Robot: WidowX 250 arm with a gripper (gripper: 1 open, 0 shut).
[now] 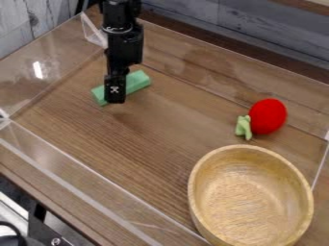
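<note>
My gripper [113, 86] points down at the upper left, its dark fingers over a mint-green oblong object [135, 85] lying flat on the wooden table [141, 163]. The fingertips are at the object's middle; whether they touch it or close around it I cannot tell.
A red round object [267, 116] with a small light-green piece [244, 126] lies at the right. A large round tan wooden bowl [206, 197] stands at the lower right. The middle and lower left of the table are clear.
</note>
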